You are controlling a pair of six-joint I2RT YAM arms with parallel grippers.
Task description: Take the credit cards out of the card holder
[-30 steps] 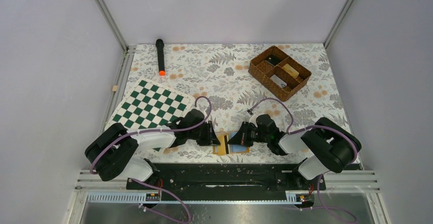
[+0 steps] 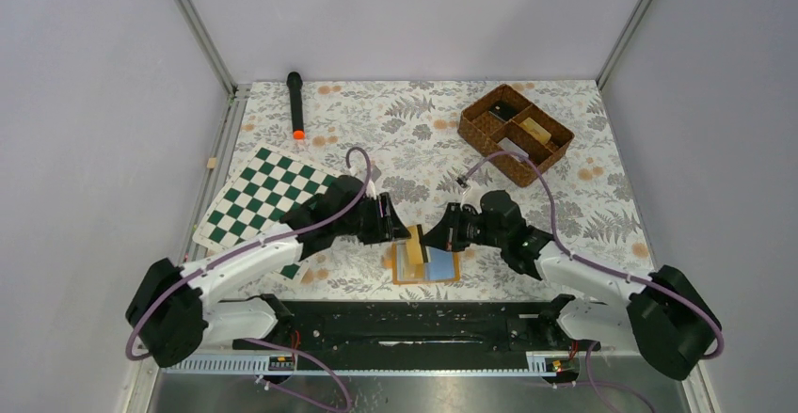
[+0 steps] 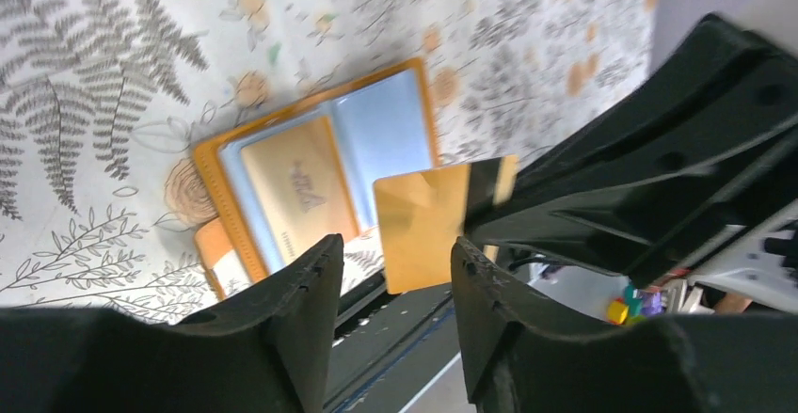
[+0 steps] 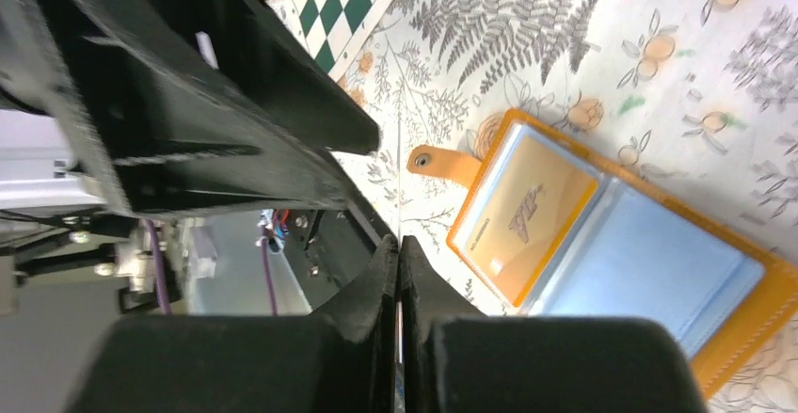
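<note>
On the table lies the card holder (image 2: 439,279), opened flat, with an orange-brown edge and pale blue insides; a cream panel (image 3: 299,185) with a small logo shows on one half. Above it, a yellow card (image 3: 423,220) with a dark stripe is pinched by my right gripper (image 2: 425,238). The card's thin edge (image 4: 399,140) rises from the right fingertips in the right wrist view. Facing it from the left, my left gripper (image 2: 405,234) stands open, its fingertips close to the card. Whether they touch it is hard to tell.
A wicker basket (image 2: 483,141) with compartments stands at the back right. The green checkered board (image 2: 254,197) lies on the left, partly under the left arm, and a black microphone (image 2: 295,107) is at the back left. The table's back middle is clear.
Both arms have come up off the card holder, and the yellow card has risen with the right gripper. A second ago both grippers were low over the holder.
</note>
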